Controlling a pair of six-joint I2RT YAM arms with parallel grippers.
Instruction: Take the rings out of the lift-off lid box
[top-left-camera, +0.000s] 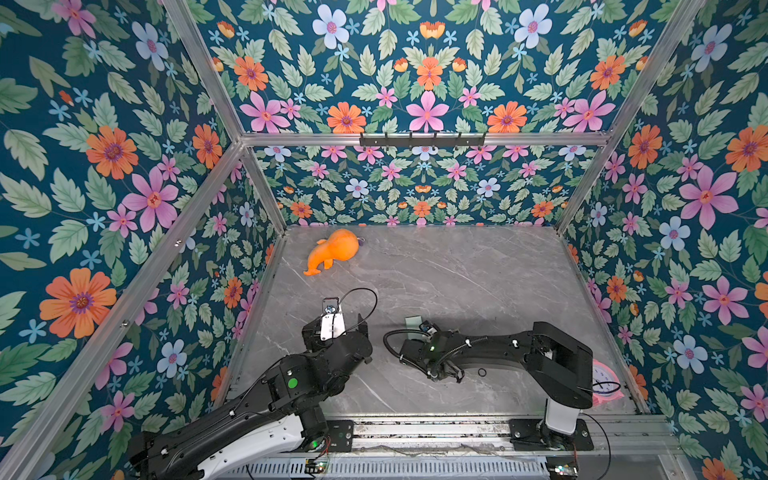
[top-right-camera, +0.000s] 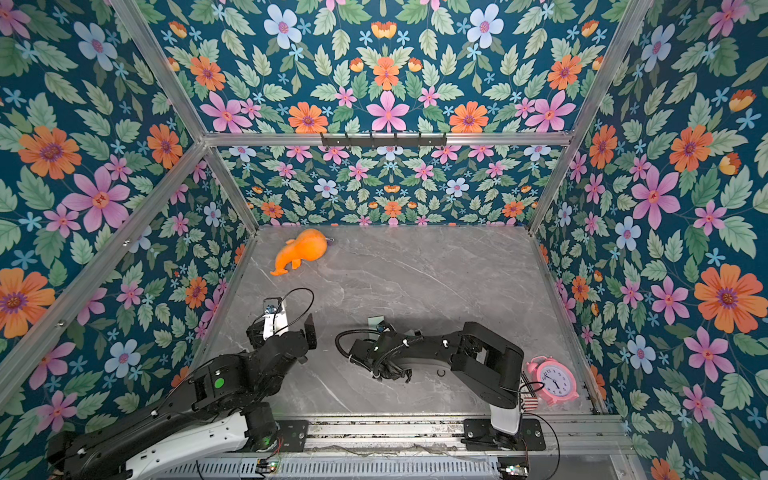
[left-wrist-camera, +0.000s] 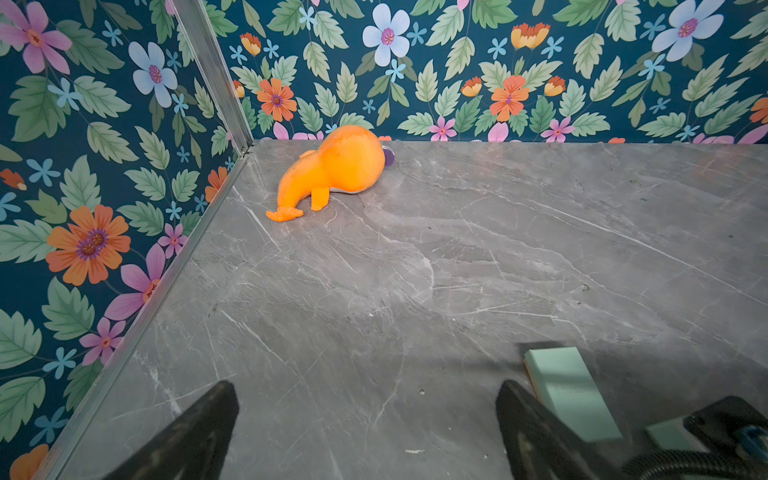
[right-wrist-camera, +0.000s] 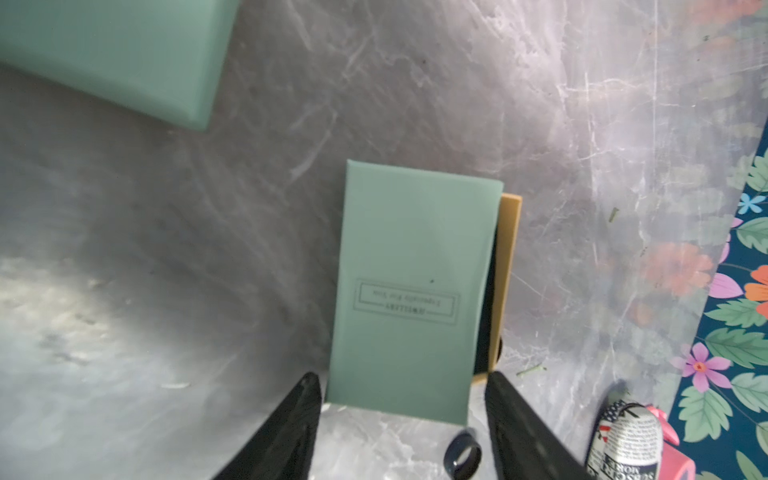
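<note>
In the right wrist view a pale green panel with printed lettering, the lid (right-wrist-camera: 416, 288), lies skewed over a box (right-wrist-camera: 505, 276). A tan wall and a strip of dark interior show along its right side. My right gripper has its fingers apart at either side of the lid's near edge; whether they touch it is unclear. A small black ring (right-wrist-camera: 462, 454) lies on the table just below, also visible as a ring (top-left-camera: 482, 372) from above. My left gripper stands open and empty, left of the boxes.
A second green box (right-wrist-camera: 120, 56) lies nearby, seen as a green block (left-wrist-camera: 572, 392) from the left wrist. An orange plush toy (top-left-camera: 334, 248) rests at the back left. A pink clock (top-right-camera: 552, 379) and a printed can (right-wrist-camera: 628, 440) are at the right. The table's back right is clear.
</note>
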